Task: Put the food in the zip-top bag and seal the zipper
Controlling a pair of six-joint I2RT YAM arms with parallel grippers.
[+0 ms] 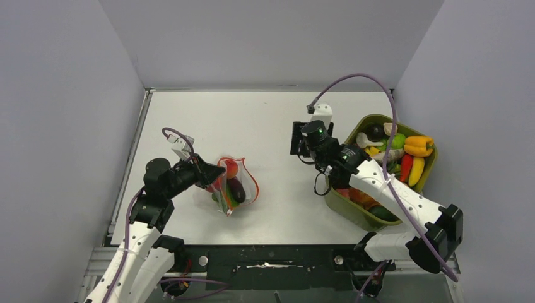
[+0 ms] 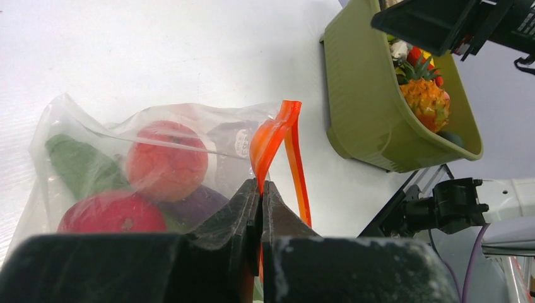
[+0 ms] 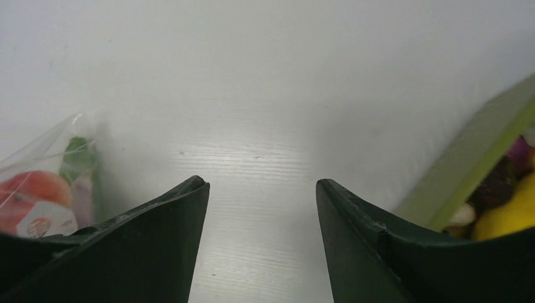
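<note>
The clear zip top bag [image 1: 251,188] stands on the white table, its orange zipper edge [image 2: 272,136] parted into a loop. Inside are a dark eggplant [image 1: 236,190], red round produce [image 2: 167,161] and a green item [image 2: 82,163]. My left gripper is shut on the bag's orange zipper edge, one side of the opening. To the right, between bag and bin, my right gripper hangs over the table with its fingers apart and nothing between them. The bag's left side is partly hidden by the left gripper in the top view.
A green bin [image 2: 359,76] full of toy vegetables and fruit stands at the right, partly covered by the right arm. A yellow pepper [image 1: 419,146] lies on top of its far side. The back and middle of the table [image 1: 252,120] are clear.
</note>
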